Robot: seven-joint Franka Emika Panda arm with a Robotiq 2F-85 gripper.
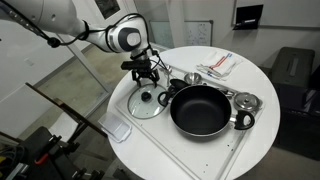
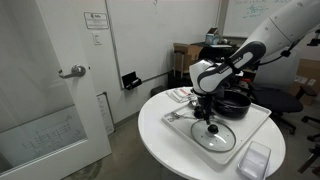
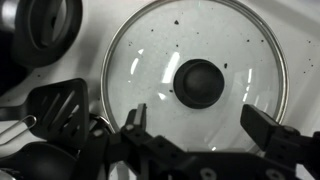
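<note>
A round glass lid (image 3: 150, 80) with a metal rim and a black knob (image 3: 199, 83) lies flat on the white tray (image 1: 180, 153). Above the lid's near edge, my gripper stands open in the wrist view, its fingers on either side with only the lid's glass visible beneath the gap. The knob sits just ahead of the fingertips, untouched. From exterior view 1, the gripper (image 1: 143, 72) hangs near the lid's back edge. A large black pan (image 1: 200, 110) occupies the tray beside the lid.
A black slotted spatula (image 3: 62, 112) and other dark utensils lie beside the lid. Small metal pots (image 1: 247, 102) stand near the pan, and a striped towel (image 1: 219, 64) rests behind the tray. Off to the lid's other side is a clear plastic container (image 2: 254, 160).
</note>
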